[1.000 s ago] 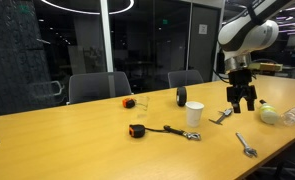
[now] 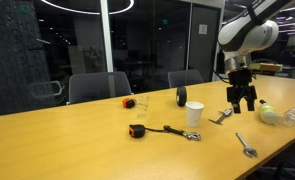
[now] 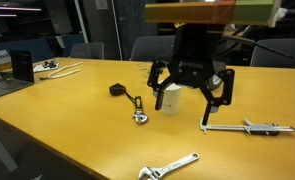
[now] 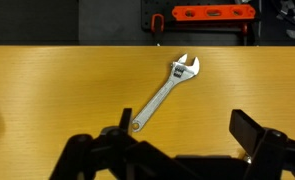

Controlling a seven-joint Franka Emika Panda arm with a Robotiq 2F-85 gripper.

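My gripper [image 2: 249, 107] hangs above the right part of the table, its fingers wide open and nothing between the fingers. In the wrist view a silver adjustable wrench [image 4: 165, 95] lies slanted on the wood, ahead of the gripper and left of the middle between its fingertips. The same wrench [image 2: 246, 145] is near the table's front edge in exterior view 1, below the gripper and apart from it. Exterior view 2 has this wrench [image 3: 169, 167] at the bottom, while the open gripper [image 3: 190, 105] fills the upper middle.
A white cup [image 2: 194, 114] stands mid-table, with a dark-handled wrench [image 2: 175, 132] and a tape measure [image 2: 137, 131] to its left. Calipers [image 3: 249, 128] lie to the right. Toward the right end are a yellowish object [image 2: 269, 116] and a clear one [image 2: 294, 116]. The table's left half is largely bare.
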